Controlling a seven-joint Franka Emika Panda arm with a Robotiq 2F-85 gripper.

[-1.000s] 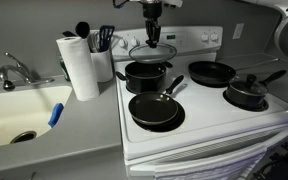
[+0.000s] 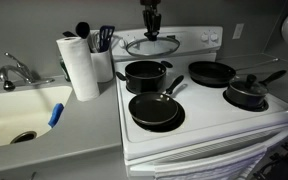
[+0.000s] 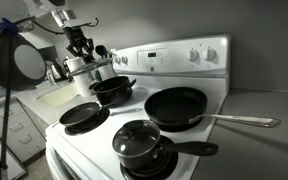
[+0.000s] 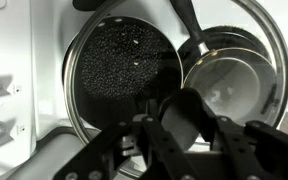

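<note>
My gripper (image 2: 152, 35) is shut on the knob of a clear glass lid (image 2: 138, 47), which it holds above the stove's back left burner. Below the lid stands an uncovered black pot (image 2: 144, 84), with a clear gap between them. In the wrist view the lid's dark knob (image 4: 184, 114) is between my fingers, whose tips are largely hidden by it. Through the glass the speckled floor of the pot (image 4: 124, 60) shows, along with a frying pan (image 4: 236, 82) beside it.
A small frying pan (image 2: 154, 109) sits in front of the pot. A larger skillet (image 2: 212, 72) and a lidded saucepan (image 2: 246, 94) occupy the right burners. Left of the stove are a paper towel roll (image 2: 79, 70), a utensil holder (image 2: 102, 66) and the sink (image 2: 24, 110).
The lid and my gripper have risen slightly away from the pot. The cookware on the stove has stayed put.
</note>
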